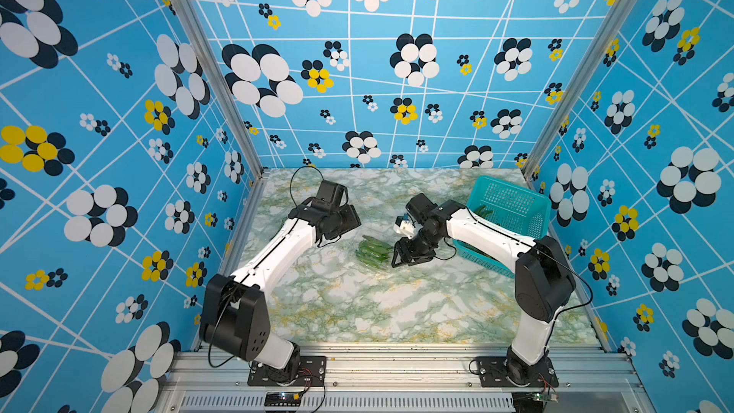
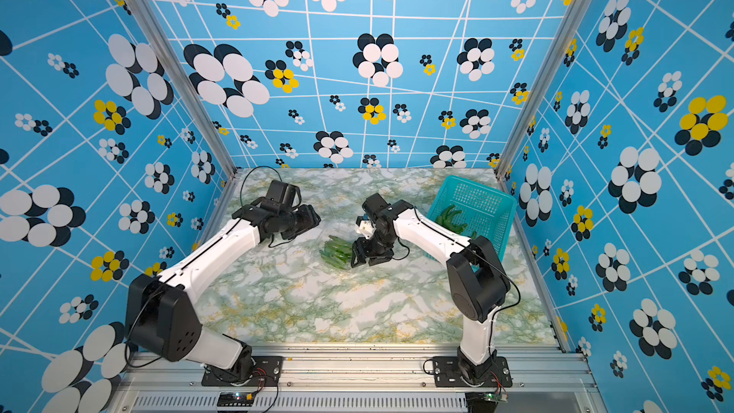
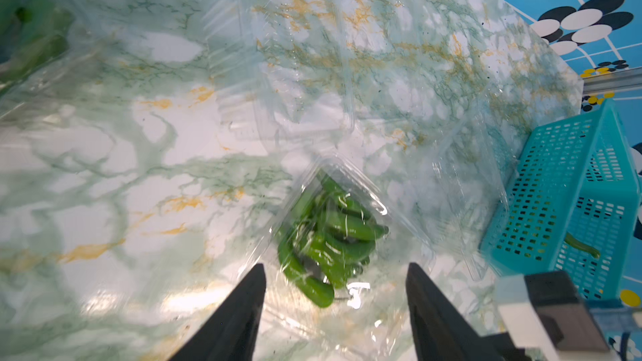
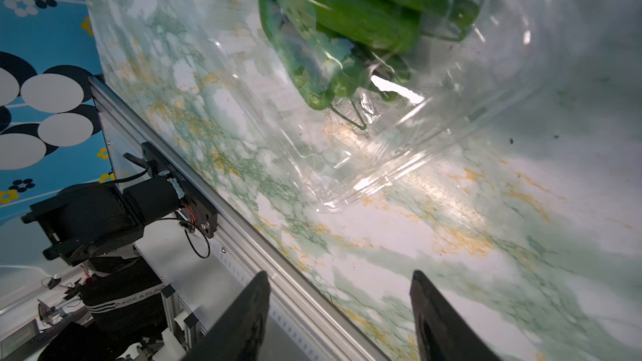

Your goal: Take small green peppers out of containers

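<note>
A clear plastic container holding green peppers (image 3: 327,247) lies on the marbled table, near its middle (image 1: 373,252). In the left wrist view it sits beyond the fingertips, apart from them. My left gripper (image 1: 351,218) hangs behind and left of it, its fingers (image 3: 230,314) spread with nothing between them. Just right of the container is my right gripper (image 1: 397,258), open and empty. In the right wrist view the peppers (image 4: 341,13) lie at the top under the clear plastic, past the fingers (image 4: 438,314).
A teal basket (image 2: 474,191) at the back right has green peppers (image 2: 451,219) inside. Clear empty plastic (image 3: 304,93) lies behind the pepper container. Greens in clear wrap (image 3: 30,46) show at the left wrist view's upper left. The table's front is free.
</note>
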